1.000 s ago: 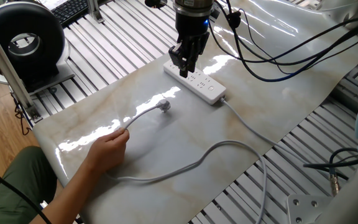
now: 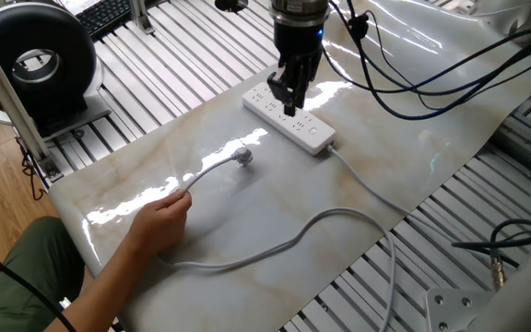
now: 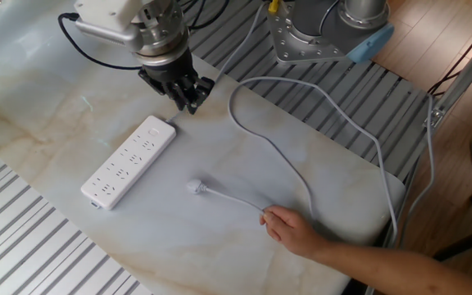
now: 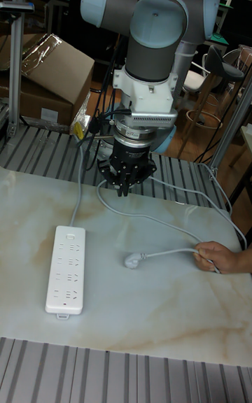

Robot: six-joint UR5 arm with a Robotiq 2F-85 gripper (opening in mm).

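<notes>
A white power strip (image 3: 129,162) lies flat on the marbled sheet, its sockets facing up. The grey-white plug (image 3: 195,187) is held out over the sheet on its cable by a person's hand (image 3: 289,229); in the third view the plug (image 4: 133,260) is right of the strip. My black gripper (image 3: 188,100) hangs above the sheet, pointing down near the switch end of the strip, apart from the plug. In the first view the gripper (image 2: 290,103) overlaps part of the strip. Nothing shows held in it, but its finger gap is not clear.
The plug's cable (image 2: 293,242) loops over the sheet and past its edge. Black cables (image 2: 422,112) hang beside my arm. A cardboard box (image 4: 56,78) stands behind the slatted table. Bare sheet (image 3: 195,254) lies before the plug.
In the first view, my gripper has shifted right along the strip and its fingers look turned slightly. The hand, plug and strip have stayed in place.
</notes>
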